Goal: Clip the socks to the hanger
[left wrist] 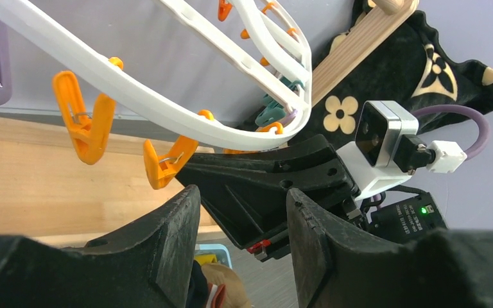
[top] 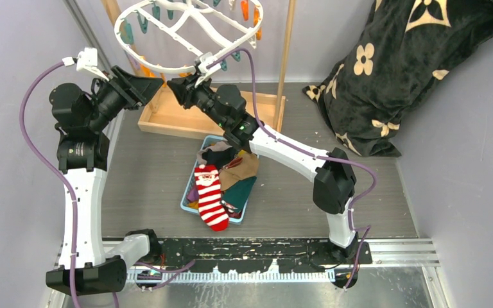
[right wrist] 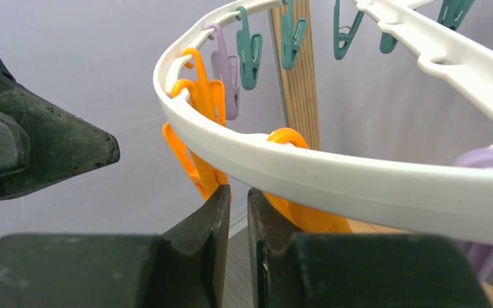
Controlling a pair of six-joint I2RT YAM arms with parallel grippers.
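The white hanger (top: 186, 67) with orange, teal and purple clips hangs at the top. My left gripper (top: 145, 93) is open beside its front left, empty; in the left wrist view an orange clip (left wrist: 160, 167) is just beyond its fingers. My right gripper (top: 181, 86) is at the front rim, its fingers shut below an orange clip (right wrist: 314, 215) in the right wrist view; what is between them is hidden. Socks, including a red-striped one (top: 210, 199), lie in a blue basket (top: 186, 204) below.
A wooden stand (top: 167, 125) with posts stands behind the basket. A dark patterned cushion (top: 385, 77) fills the back right. Bare floor lies either side of the basket.
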